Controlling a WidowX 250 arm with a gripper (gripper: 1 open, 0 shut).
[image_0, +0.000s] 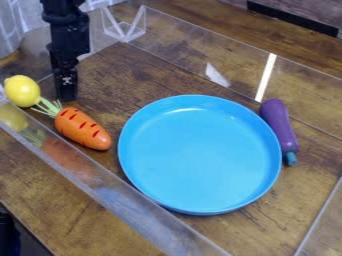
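Observation:
My black gripper hangs at the upper left of the camera view, open, above the wooden surface behind a yellow lemon and an orange toy carrot with green top. A large blue plate sits at the centre right, and a purple toy eggplant lies to its right. Nothing shows held by the gripper.
A clear plastic wall runs along the near left edge, and more clear walls border the back and right. The wooden floor between the gripper and the back wall is free.

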